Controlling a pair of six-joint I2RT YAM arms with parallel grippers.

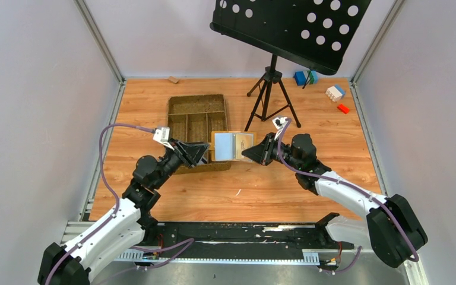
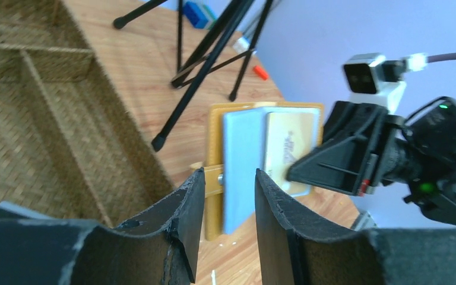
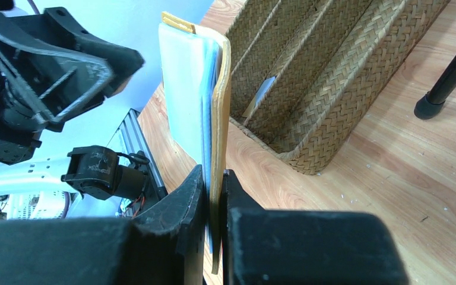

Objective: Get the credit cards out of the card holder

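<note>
The tan card holder (image 1: pixel 244 146) hangs opened out above the table, with light blue sheet-like inserts (image 2: pixel 244 154) inside. My right gripper is shut on the holder's edge, which stands upright between its fingers in the right wrist view. To the left is my left gripper, its fingers partly open and nothing held between them. A gap separates it from the holder, whose small strap (image 2: pixel 214 180) points its way. A printed beige card lies among the inserts.
Behind the left gripper stands a woven divided basket (image 1: pixel 198 100), with a thin blue piece (image 3: pixel 265 88) inside. A black music stand (image 1: pixel 269 77) rises at the back. Toy blocks (image 1: pixel 334 93) lie far right; the front table is mostly clear.
</note>
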